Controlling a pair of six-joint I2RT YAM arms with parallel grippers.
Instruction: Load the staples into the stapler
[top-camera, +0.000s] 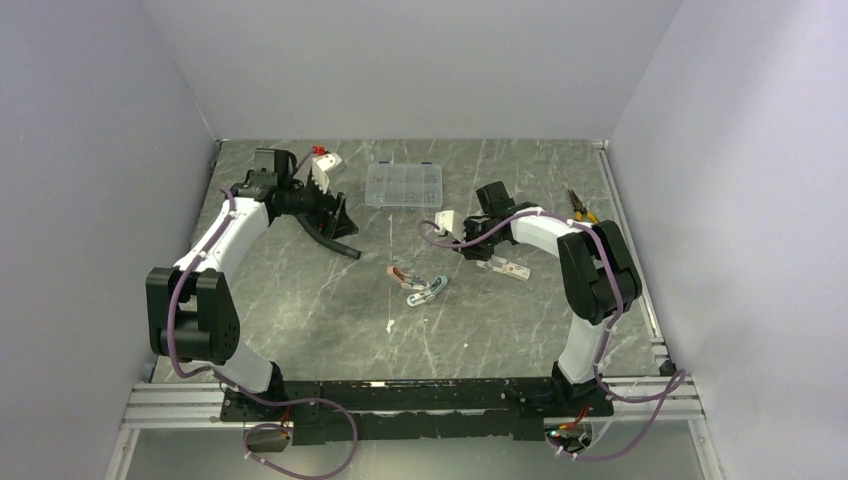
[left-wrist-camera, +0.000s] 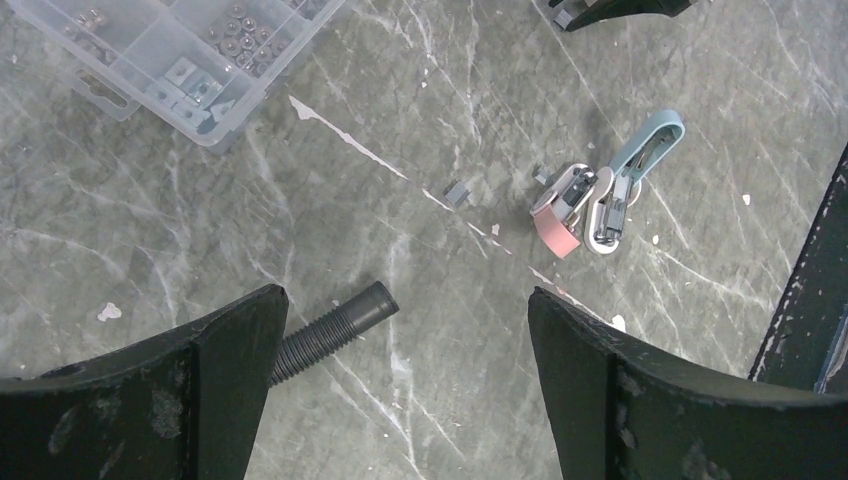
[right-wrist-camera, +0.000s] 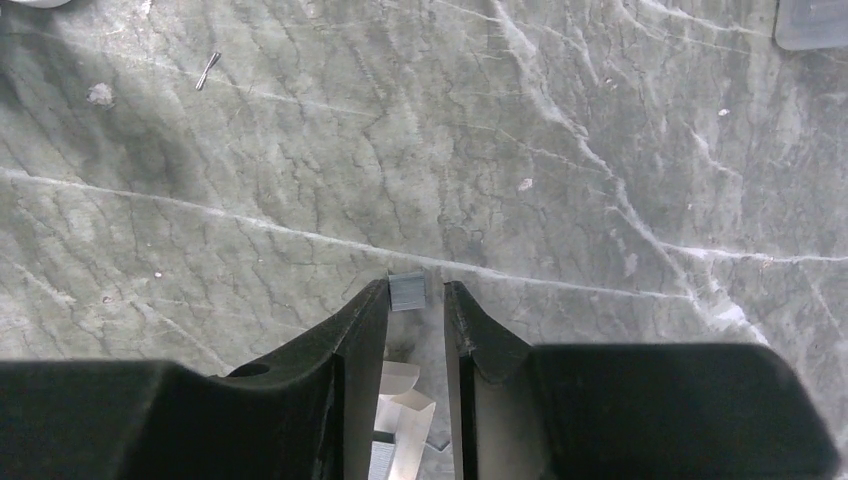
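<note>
A small grey staple block (right-wrist-camera: 407, 291) lies on the table between the fingertips of my right gripper, close to the left fingertip. A gap shows on its other side, so the fingers stand part open. Under those fingers sits an opened staple box (right-wrist-camera: 402, 425) with staples inside, partly hidden. In the left wrist view, a pink-and-white stapler (left-wrist-camera: 566, 208) and a blue-and-white stapler (left-wrist-camera: 622, 190) lie side by side. Another grey block (left-wrist-camera: 457, 192) rests near them. My left gripper hangs open over the table, empty.
A clear compartment box (top-camera: 404, 187) with small parts stands at the back. A black ribbed hose (left-wrist-camera: 335, 330) lies beneath the left gripper, and yellow-handled pliers (top-camera: 580, 206) are at the far right. The front middle of the table is mostly free.
</note>
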